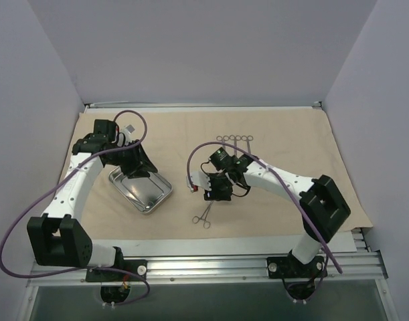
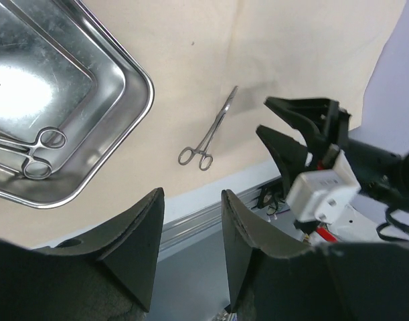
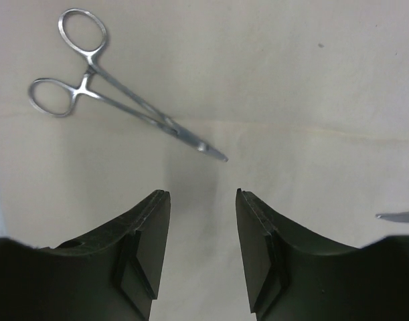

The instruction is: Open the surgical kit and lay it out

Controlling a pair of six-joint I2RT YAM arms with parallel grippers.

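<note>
A steel tray (image 1: 159,200) holds a scissor-handled instrument (image 2: 37,144) at centre-left. My left gripper hangs over the tray's area, open, with nothing between its fingers. A loose forceps lies on the beige cloth (image 1: 177,140), right of the tray; it fills the upper left of the right wrist view. My right gripper is above the cloth beside this forceps, fingers apart and empty. A row of several instruments (image 1: 234,138) lies toward the back centre, partly hidden by the right arm.
The tip of another instrument (image 3: 398,217) shows at the right wrist view's edge. Grey walls (image 1: 37,114) bound both sides. The cloth's back-left and right parts are mostly clear.
</note>
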